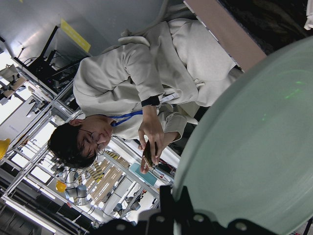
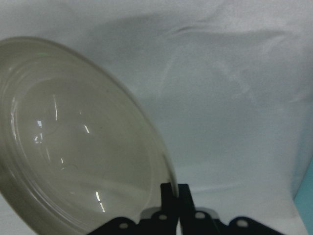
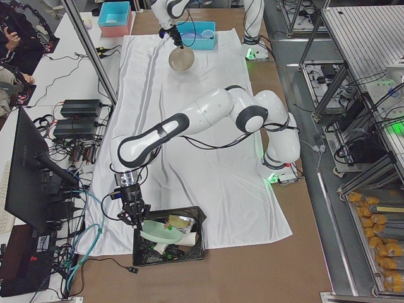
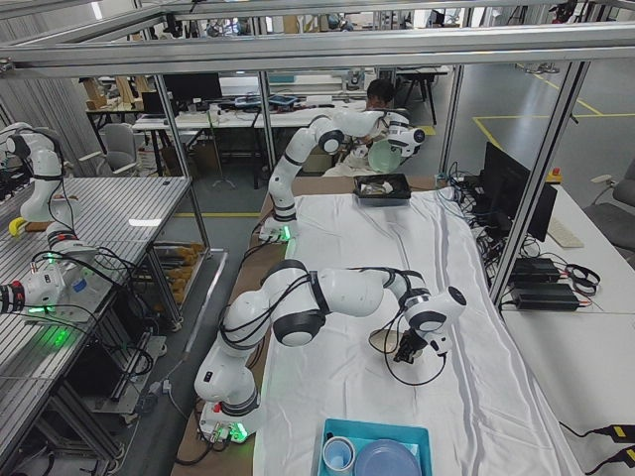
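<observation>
A pale green plate (image 1: 254, 137) is held tilted at its rim by my left gripper, over a black bin (image 3: 145, 252) at the near end of the cloth in the camera left view. A beige plate (image 2: 78, 127) is held up above the white cloth, its rim between the fingers of my right gripper, which is shut on it; in the camera left view it sits just before the blue bin (image 3: 208, 41).
The blue bin holds a cup (image 4: 339, 452) and a blue plate (image 4: 387, 461). The black bin has packets and white items inside. The middle of the white cloth is clear. A monitor (image 3: 28, 183) and cables line the side.
</observation>
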